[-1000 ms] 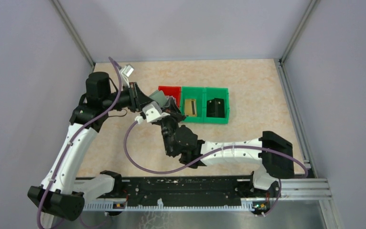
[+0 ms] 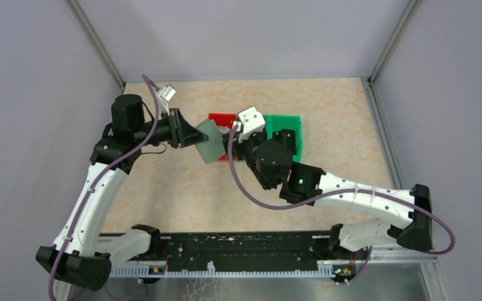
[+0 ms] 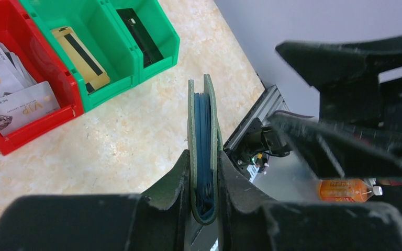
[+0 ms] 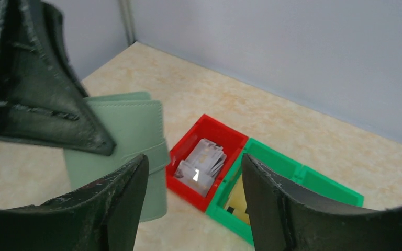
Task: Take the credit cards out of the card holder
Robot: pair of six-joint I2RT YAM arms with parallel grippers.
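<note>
My left gripper (image 2: 191,135) is shut on a pale green card holder (image 2: 210,144), held upright above the table; in the left wrist view the holder (image 3: 204,151) shows dark blue inner sleeves between green covers. My right gripper is just right of the holder, with its fingertips apart and nothing visible between them. White cards (image 3: 10,83) lie in the red bin (image 3: 8,138); some show VIP lettering.
Two green bins (image 3: 131,78) stand beside the red one, holding a gold card (image 3: 81,57) and a black item (image 3: 140,39). Bare table surrounds them, with pale walls at back and sides.
My right arm has moved right and up in the top view, away from where it overlapped the holder. The left arm and holder stay in place.
</note>
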